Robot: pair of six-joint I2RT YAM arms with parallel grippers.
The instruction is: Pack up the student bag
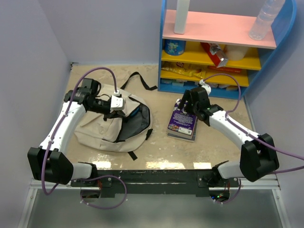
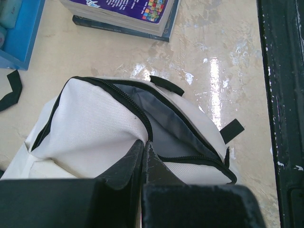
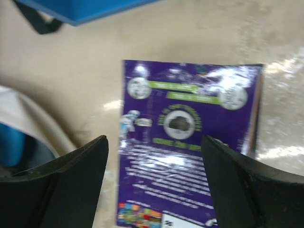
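The beige bag [image 1: 95,133] lies open on the floor at the left, its dark lining showing. My left gripper is shut on the edge of the bag's opening, beside the zipper. My right gripper is open above a purple book [image 3: 166,118], which lies on a second, dark-edged book [image 2: 118,31] to the bag's right. Something blue [image 3: 12,142] shows inside the bag.
A blue shelf unit [image 1: 211,88] stands at the back right, with packages on yellow shelves and a bottle [image 1: 263,21] on the pink top. Bare floor surrounds the books at the front and right.
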